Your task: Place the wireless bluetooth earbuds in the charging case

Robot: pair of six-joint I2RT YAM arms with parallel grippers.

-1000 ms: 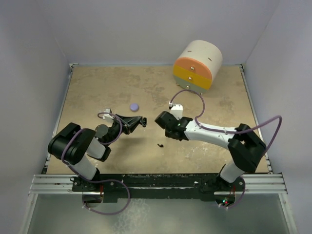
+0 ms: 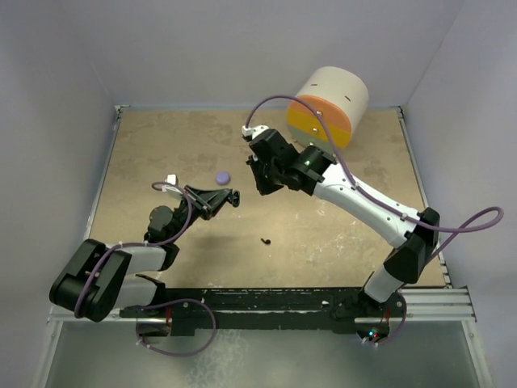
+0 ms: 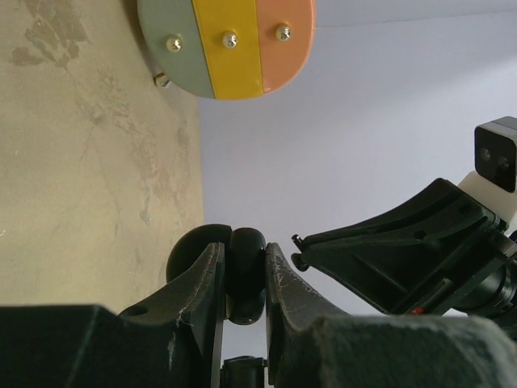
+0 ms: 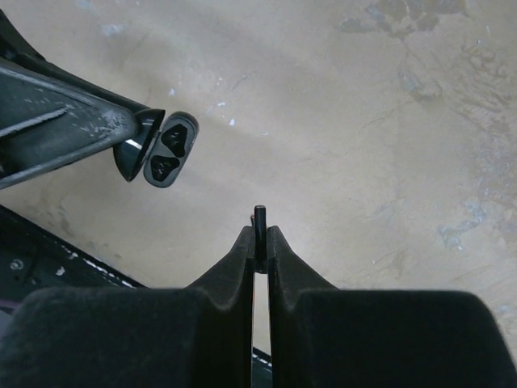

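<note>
My left gripper (image 2: pixel 229 198) is shut on the black charging case, whose open top with two earbud recesses (image 4: pixel 172 147) faces up in the right wrist view. My right gripper is shut on a small black earbud (image 4: pixel 260 218), held upright at its fingertips. In the top view my right gripper is raised above and to the right of the case, its tip hidden under the arm's body. A second small black earbud (image 2: pixel 266 241) lies on the board below the two grippers.
A cylinder with coloured drawers (image 2: pixel 327 105) stands at the back right. A purple disc (image 2: pixel 222 177) lies behind the left gripper. The board (image 2: pixel 145 137) is mostly clear at the back left.
My right arm has risen and moved toward the back and left, away from the lying earbud. My left gripper has lifted slightly and shifted a little left with the case.
</note>
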